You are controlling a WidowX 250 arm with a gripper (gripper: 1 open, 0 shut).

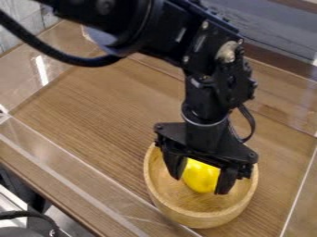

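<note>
A light wooden bowl (183, 211) sits near the front right of the wooden counter. In it lies a bright yellow object (198, 180). My black gripper (199, 172) is lowered over the bowl, its fingers around the yellow object, which is partly hidden by them. Whether the fingers are closed on it, I cannot tell.
The wooden counter (99, 120) is clear to the left and behind the bowl. A clear edging strip runs along its front left, with dark cables beyond it at the bottom left. A pale wall stands at the back.
</note>
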